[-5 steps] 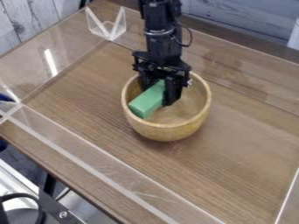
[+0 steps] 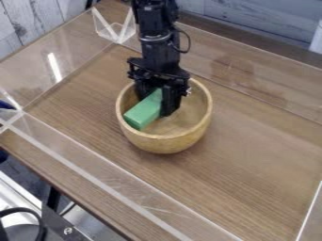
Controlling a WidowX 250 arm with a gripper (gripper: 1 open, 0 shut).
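A round wooden bowl (image 2: 176, 137) sits on the wooden table, with a green block (image 2: 143, 111) tilted inside its left half. The black robot gripper (image 2: 160, 92) reaches down from the top into the bowl and is shut on the upper end of the green block. The fingertips are dark and partly hidden against the block and the bowl's shadowed inside.
The wooden table (image 2: 251, 160) is mostly clear to the right and front. A clear plastic object with white edges (image 2: 113, 26) stands at the back left. Black cables (image 2: 28, 221) lie off the table's lower left edge.
The gripper, green block and bowl have shifted a little to the left over the last second, the gripper staying at the block.
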